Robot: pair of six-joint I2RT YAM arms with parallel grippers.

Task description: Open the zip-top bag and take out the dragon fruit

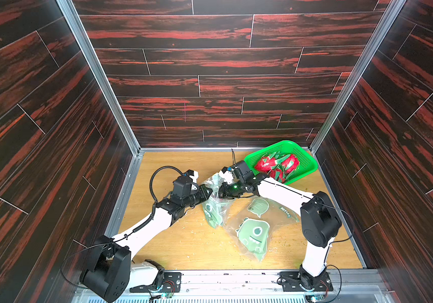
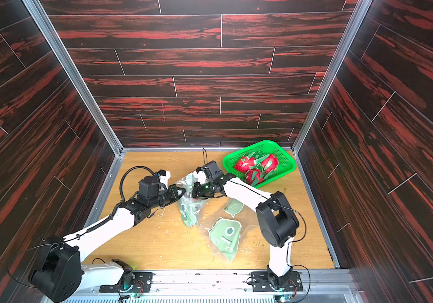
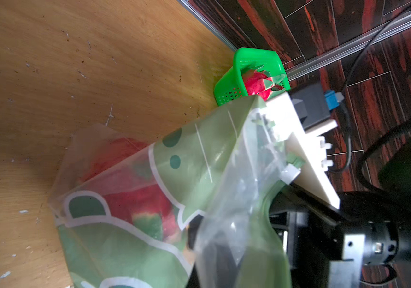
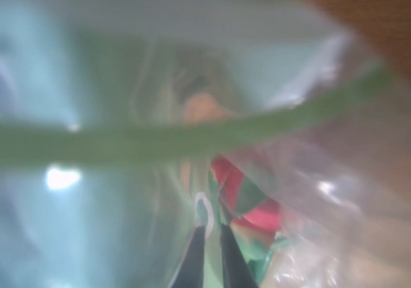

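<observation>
The clear zip top bag with green print point(image 1: 213, 213) stands upright between my two arms. Inside it, a red dragon fruit point(image 3: 140, 199) shows through the plastic low down in the left wrist view; its red and green skin also appears past my fingertips in the right wrist view. My left gripper point(image 1: 209, 192) is shut on the bag's upper part from the left, its tips largely covered by plastic. From the right, my right gripper is close against the bag, fingers nearly together with pale green film between them. A green zip strip point(image 4: 167, 143) crosses that view.
Several dragon fruits point(image 1: 278, 164) lie in a green basket point(image 1: 305, 160) at the back right. A flat printed bag point(image 1: 253, 235) rests on the table below the right forearm. Left and front-left table areas are clear.
</observation>
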